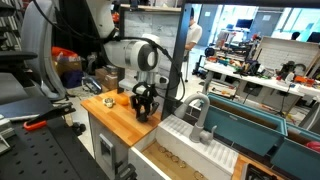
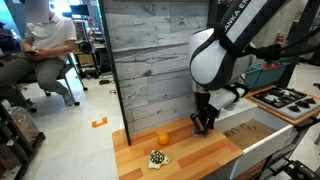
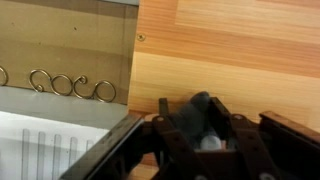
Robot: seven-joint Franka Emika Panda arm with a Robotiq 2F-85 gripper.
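Observation:
My gripper [image 1: 143, 106] is low over the wooden counter, near its back right edge by the open drawer. In exterior view 2 the gripper [image 2: 203, 126] points down at the counter. A dark, soft-looking thing [image 3: 202, 108] shows between and just ahead of the gripper's dark fingers in the wrist view. The fingers stand apart on either side of it, but their tips are blurred and dark, so whether they grip it is unclear. An orange, round thing [image 2: 163, 139] and a pale, patterned item [image 2: 158, 158] lie on the counter away from the gripper.
An open drawer [image 1: 172, 166] with a brown bottom lies beside the counter. Behind it are a white sink with a grey faucet [image 1: 199, 104] and a teal box [image 1: 240, 130]. A grey plank wall [image 2: 155, 85] rises behind the counter. The counter's front is clear.

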